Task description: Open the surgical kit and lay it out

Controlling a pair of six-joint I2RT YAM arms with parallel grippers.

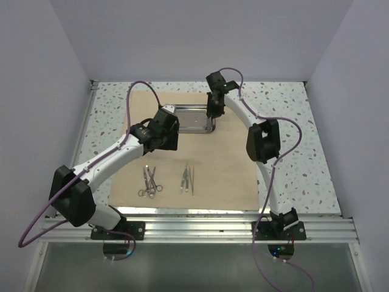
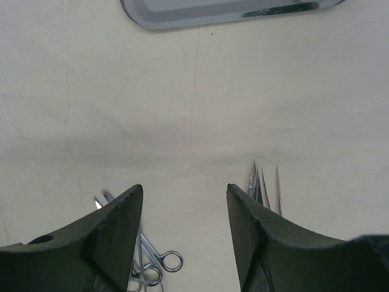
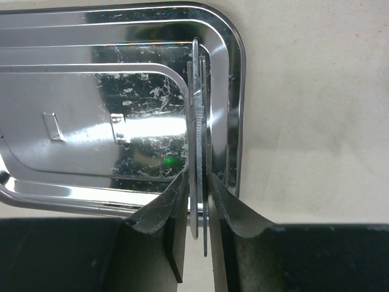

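Note:
In the right wrist view, a shiny metal tray (image 3: 61, 158) holds a slim metal instrument with long parallel arms (image 3: 198, 121) along its right end. My right gripper has its narrowly parted fingers on either side of this instrument; whether they grip it cannot be told. The instrument's near ends reach over the tray's near rim. My left gripper is open above the cloth, nothing between its fingers. Below it lie several ring-handled instruments (image 2: 152, 264) at left and a group of slender pointed tools (image 2: 255, 185) at right.
A beige cloth (image 1: 225, 182) covers the middle of the speckled table (image 1: 298, 170). Bare cloth lies between the tray and the laid-out tools, and to their right. A metal rail (image 1: 194, 226) runs along the table's front edge.

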